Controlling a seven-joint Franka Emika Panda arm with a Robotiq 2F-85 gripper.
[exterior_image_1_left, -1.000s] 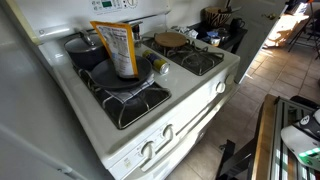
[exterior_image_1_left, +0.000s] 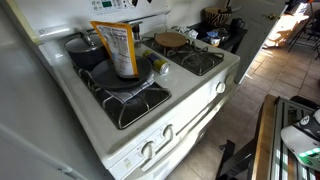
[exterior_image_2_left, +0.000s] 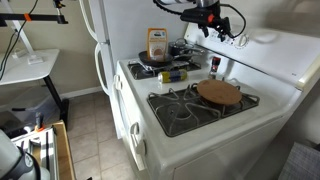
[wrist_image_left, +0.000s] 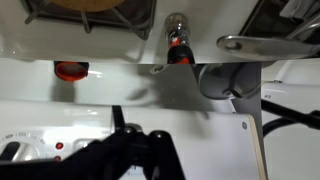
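Observation:
An orange and white bag (exterior_image_1_left: 120, 50) stands upright in a black pan (exterior_image_1_left: 133, 76) on the stove's left burners. A dark lidded pot (exterior_image_1_left: 84, 50) sits behind it. In exterior view 2, a yellow-labelled jar (exterior_image_2_left: 172, 76) lies on its side between the burners, and a round brown board (exterior_image_2_left: 218, 93) covers part of the other burner grate. Above the stove's back panel hangs my gripper (exterior_image_2_left: 238, 28), open and apart from everything on the stovetop. The wrist view shows its dark fingers (wrist_image_left: 120, 122) at the bottom, over the white back panel.
A small bottle (exterior_image_2_left: 214, 65) stands at the stove's back; the wrist view shows a dark, red-marked bottle (wrist_image_left: 179, 45) and a metal utensil (wrist_image_left: 265, 46) beside it. A wooden tabletop edge (exterior_image_1_left: 265, 140) lies across the floor gap. Bare white stovetop (exterior_image_1_left: 195, 78) remains along the front.

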